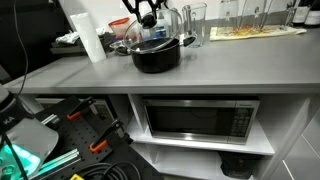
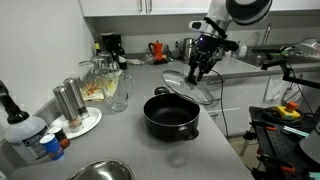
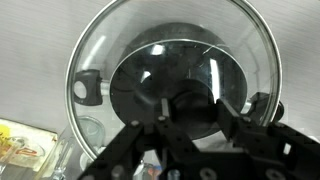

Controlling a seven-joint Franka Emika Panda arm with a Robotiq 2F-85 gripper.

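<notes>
A clear glass lid with a metal rim [image 2: 207,94] hangs tilted above a black pot [image 2: 171,119] on the counter. My gripper [image 2: 191,74] is shut on the lid's dark knob. In the wrist view, the lid's round rim [image 3: 72,80] circles the pot [image 3: 143,75], which shows through the glass. The knob lies between my fingers there and is mostly hidden. From the front, the lid stands over the black pot [image 1: 157,61], and its lower edge overlaps the pot's rim in the picture. Whether they touch, I cannot tell.
A paper towel roll [image 1: 88,38] stands left of the pot. Clear glass pitchers [image 1: 194,25] are behind it, near a wooden board [image 1: 245,34]. A steel bowl [image 2: 103,172] sits farther along the counter. The counter's right stretch [image 1: 260,60] is bare in front of the board with glasses.
</notes>
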